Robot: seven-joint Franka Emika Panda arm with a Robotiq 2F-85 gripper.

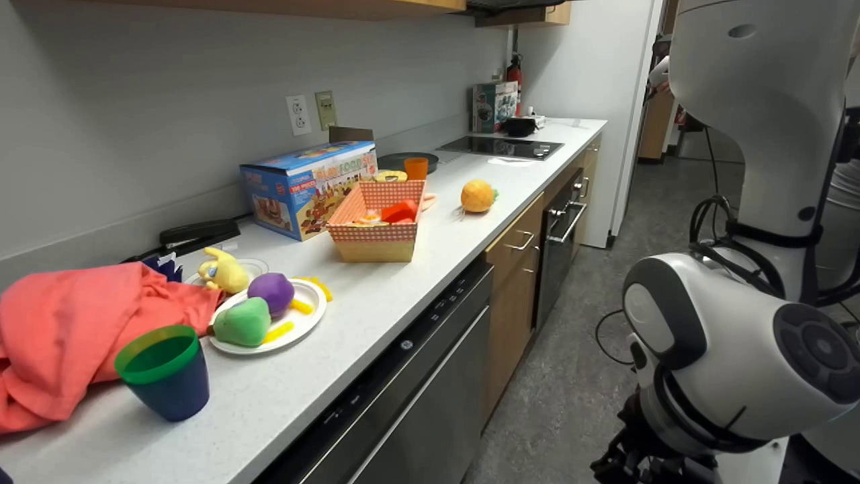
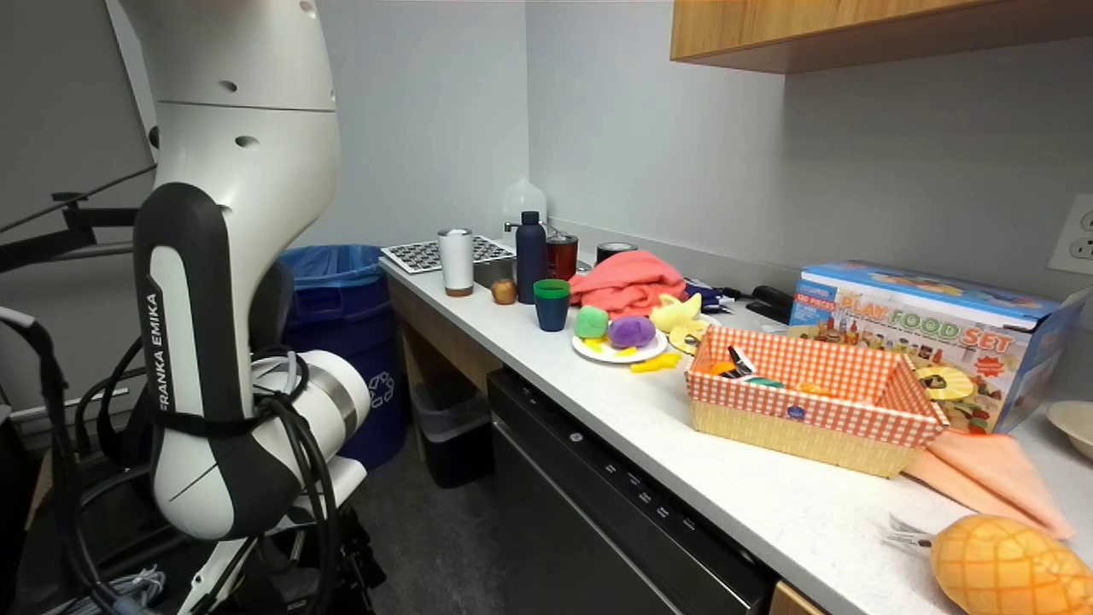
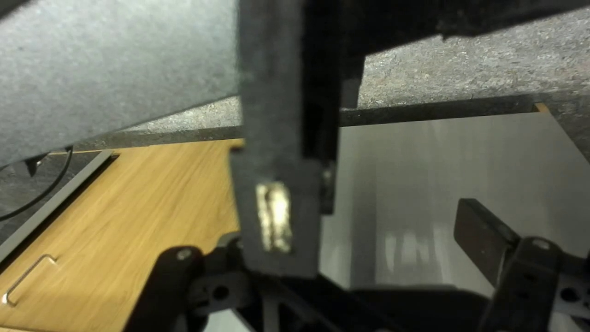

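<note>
My gripper hangs low in front of the counter, over the floor. In the wrist view its dark fingers (image 3: 484, 238) stand wide apart, with the grey dishwasher front visible between them and nothing held. A dark upright bar with a shiny patch (image 3: 274, 216) covers part of the left finger. On the counter, a white plate (image 1: 310, 325) bears a green toy pear (image 1: 242, 323) and a purple toy (image 1: 271, 293). A checked basket (image 1: 375, 234) holds toy food, including a red piece (image 1: 399, 211). Near the front edge sits a toy pineapple (image 2: 1009, 569).
A green-rimmed blue cup (image 1: 165, 375) stands beside a coral cloth (image 1: 80, 323). The play food box (image 1: 310, 189) is behind the basket. A bottle (image 2: 530, 258) and white tumbler (image 2: 456, 263) occupy the far end. Bare counter (image 1: 355, 323) lies between plate and basket.
</note>
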